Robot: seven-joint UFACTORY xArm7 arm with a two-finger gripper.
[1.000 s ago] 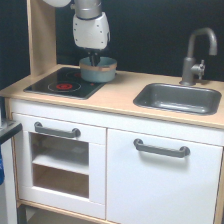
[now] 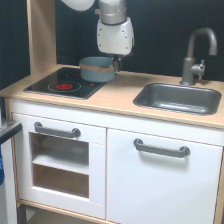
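Note:
A grey-blue pot (image 2: 97,70) stands upright on the counter, at the right edge of the black stove top (image 2: 64,84) with its red ring. The white arm (image 2: 115,38) reaches down from above. At its lower end my dark gripper (image 2: 117,64) is close to the pot's right rim. The fingers are too small and dark to show whether they touch the rim or have anything between them. What the pot holds inside is hidden.
A steel sink (image 2: 178,97) with a tall grey faucet (image 2: 195,58) lies to the right. Bare wooden counter (image 2: 118,92) separates stove and sink. Below are an oven door with a handle (image 2: 57,131) and a white cabinet door (image 2: 160,180), both shut.
My gripper has moved right, from over the middle of the pot to its right rim. The pot looks to be in the same place.

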